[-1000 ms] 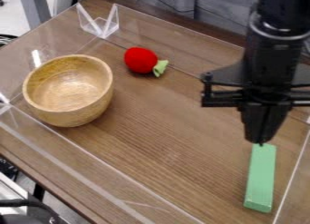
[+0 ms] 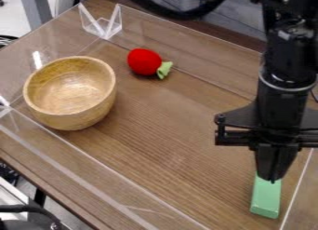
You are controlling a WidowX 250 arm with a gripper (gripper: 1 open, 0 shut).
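Observation:
A black gripper (image 2: 266,157) hangs at the right of the camera view, shut, lowered over a light green rectangular bar (image 2: 266,199) that lies on the wooden table (image 2: 149,169). The gripper's body hides the far end of the bar; whether its fingertips touch the bar cannot be told.
A round wooden bowl (image 2: 70,90) sits at the left. A red object with a green top (image 2: 145,62), like a tomato or strawberry, lies at the upper middle. A clear container (image 2: 99,20) stands at the back left. The middle of the table is clear.
The gripper has moved downward in the view, toward the green bar, and now covers more of it. The bar and the other objects have stayed in place.

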